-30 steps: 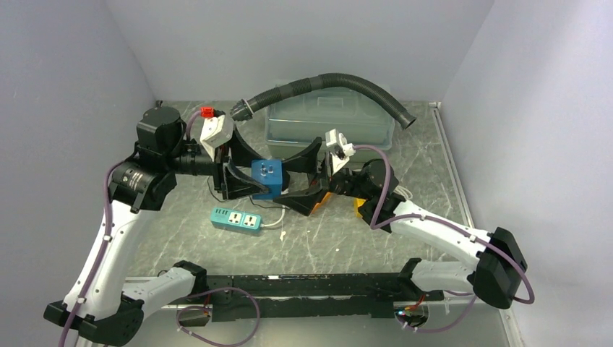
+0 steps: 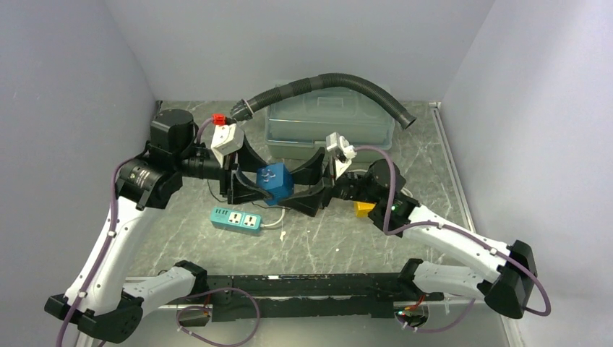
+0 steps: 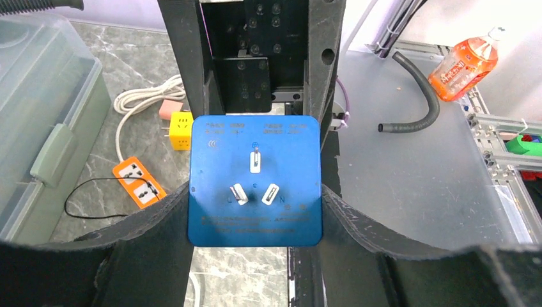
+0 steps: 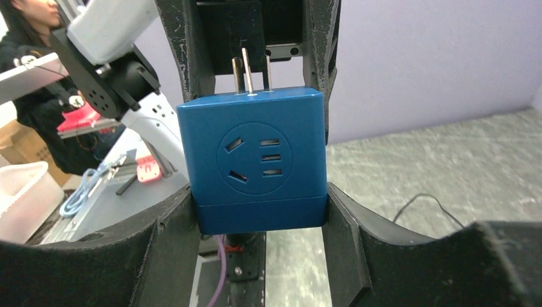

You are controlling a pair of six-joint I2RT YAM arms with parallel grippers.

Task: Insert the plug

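A blue cube-shaped plug adapter (image 2: pixel 275 183) is held in the air by my left gripper (image 2: pixel 262 181), whose fingers are shut on its sides. Three metal pins (image 3: pixel 255 162) show on one face in the left wrist view. Socket slots (image 4: pixel 271 157) mark another face in the right wrist view, with the pins pointing up. From the other side, my right gripper (image 2: pixel 286 190) has its fingertips right at the adapter's edges; whether they press on it cannot be told. Below on the table lies a teal power strip (image 2: pixel 236 220) with a white cable.
A clear storage box (image 2: pixel 329 130) with a black hose (image 2: pixel 329 81) across it stands at the back. An orange power strip (image 3: pixel 139 181) and a yellow adapter (image 3: pixel 181 130) lie on the right side. The front table area is clear.
The adapter has shifted slightly right and tilted along with my left gripper. My right arm moved to the right, its fingers around the adapter's edge.
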